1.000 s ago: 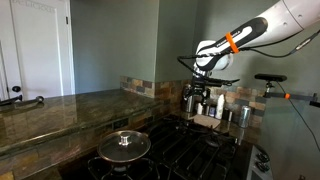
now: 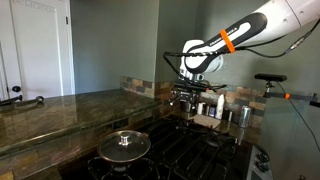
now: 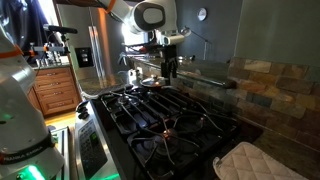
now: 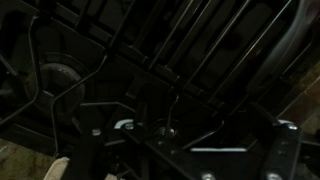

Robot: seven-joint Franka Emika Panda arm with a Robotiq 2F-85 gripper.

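Note:
A lidded pan (image 2: 124,146) with a glass top and a central knob sits on the near left part of the stove (image 2: 195,150). My gripper (image 2: 183,101) hangs above the stove, beyond the pan and to its right, apart from it. In the second exterior view the gripper (image 3: 168,76) points down over the far part of the burners. Nothing shows held in its open fingers. The dark wrist view has stove grates (image 4: 150,50) below the gripper and a dark curved edge at the upper right, which I cannot identify.
Several bottles and canisters (image 2: 243,117) stand at the back right by the tiled wall. A quilted pad (image 3: 255,163) lies on the counter beside the stove. The long dark countertop (image 2: 75,115) on the left is mostly clear.
In the first exterior view, the arm and gripper have moved left across the stove, nearer to the pan's side. The pan has stayed in place.

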